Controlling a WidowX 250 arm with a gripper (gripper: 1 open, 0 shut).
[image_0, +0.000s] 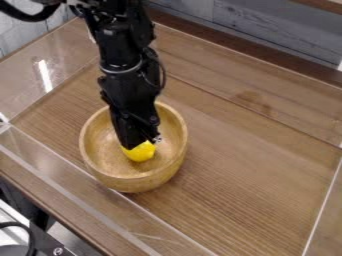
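Note:
My black gripper (131, 135) reaches down from the top of the view into a light wooden bowl (134, 177) on the left half of the table. A small yellow object (142, 153) lies in the bowl, just below the fingertips. The fingertips look close together, but whether anything is between them is hard to see; the gripper looks shut.
The wooden tabletop (247, 170) is clear to the right of the bowl and at the back. Pale walls or rims border it at the back and right edge. A black cable lies at the lower left.

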